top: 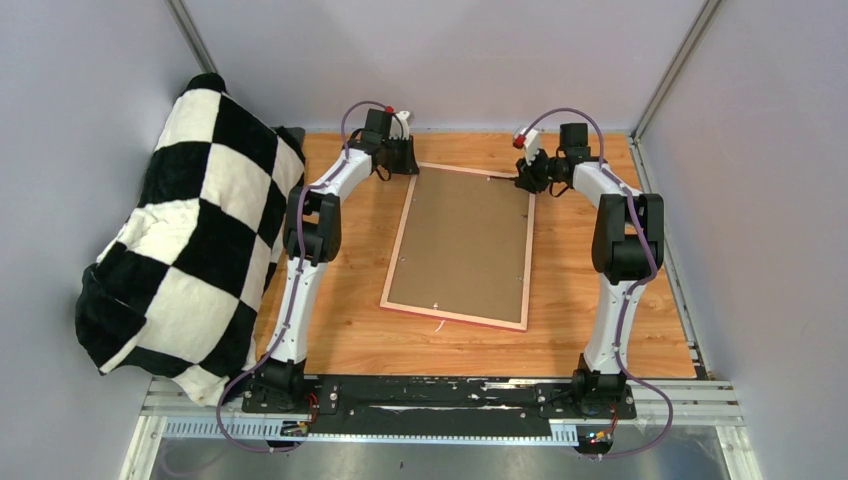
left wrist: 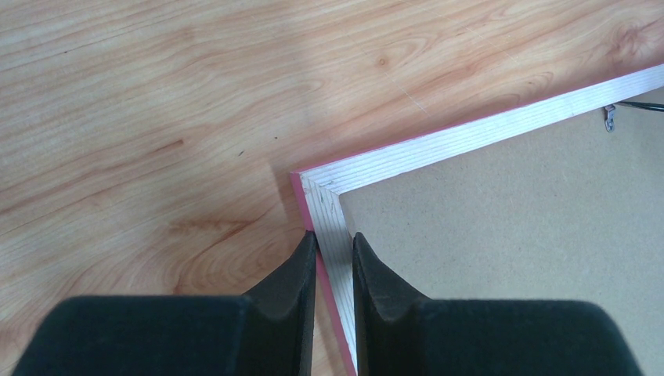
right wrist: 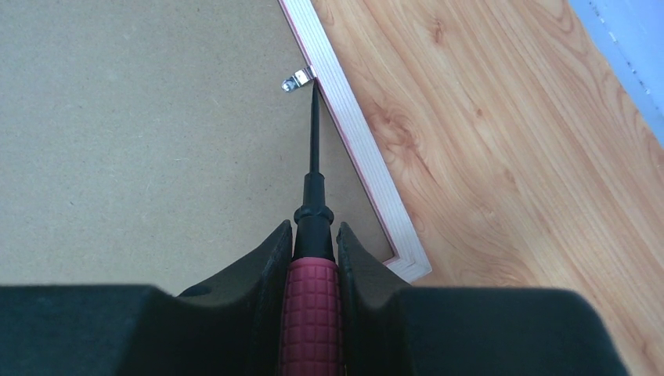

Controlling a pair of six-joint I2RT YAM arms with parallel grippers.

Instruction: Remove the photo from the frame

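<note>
The picture frame (top: 395, 258) lies back-up on the table, its brown backing board (top: 458, 245) showing, with small metal clips along the inner edge. At its back-left corner my left gripper is shut on the pale wooden border. My right gripper is shut on a screwdriver (right wrist: 312, 313) with a red handle and thin black shaft, whose tip rests at the inner edge of the back border beside a metal clip (right wrist: 300, 79). The photo itself is hidden.
A checkered black-and-white cushion (top: 200, 240) fills the left side. Bare wood (top: 590, 300) shows around the frame, mostly to the right and in front. Walls enclose the back and sides.
</note>
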